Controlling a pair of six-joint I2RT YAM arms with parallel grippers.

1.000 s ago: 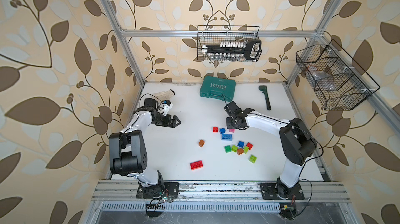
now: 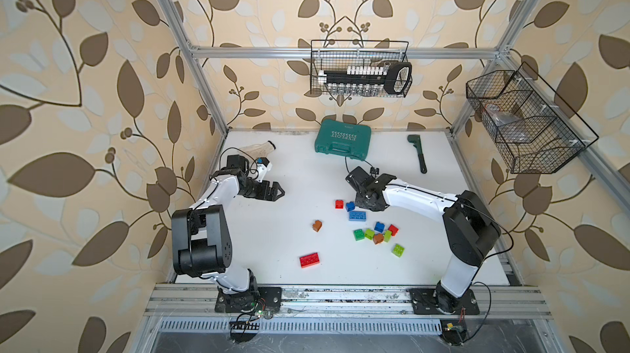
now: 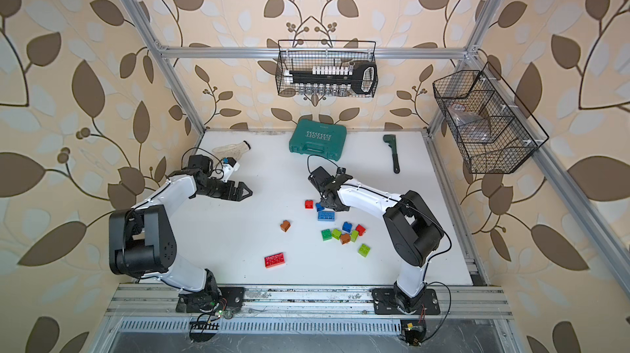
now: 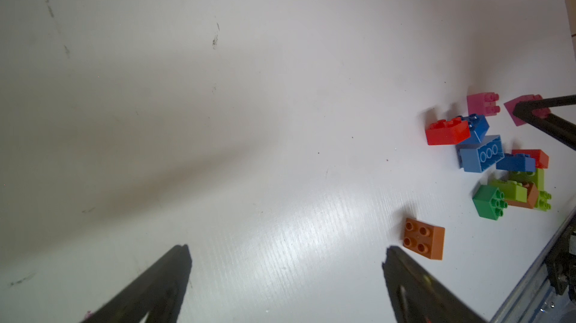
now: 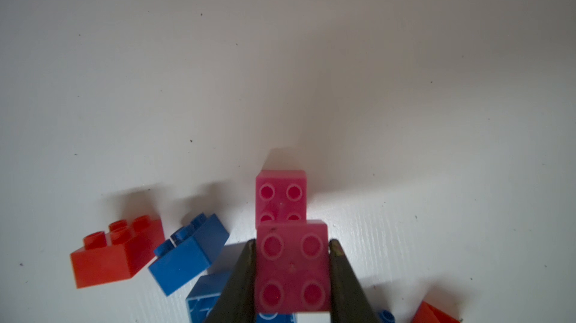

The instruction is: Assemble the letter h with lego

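Observation:
My right gripper is shut on a pink 2x2 brick (image 5: pixel 292 267), its studs facing the camera. The left wrist view shows that brick above the table, apart from a second pink brick lying on the surface. Beside the second pink one are a small blue brick (image 5: pixel 189 251), a red brick (image 5: pixel 120 251) and a longer blue brick (image 2: pixel 357 216), partly hidden by my fingers in the right wrist view. My left gripper stands open at the table's left side, nothing between its fingers. A brown brick (image 4: pixel 423 238) lies alone on the table.
Green (image 2: pixel 359 235), lime, blue, brown and red bricks cluster just in front of the long blue one. A long red brick (image 2: pixel 309 259) lies near the front edge. A green case (image 2: pixel 343 137) and a wrench (image 2: pixel 418 154) sit at the back. The left-centre table is clear.
My right gripper has shifted left and toward the front, over the pink brick that showed beside the blue ones a second ago. The left arm and the table's bricks look unmoved.

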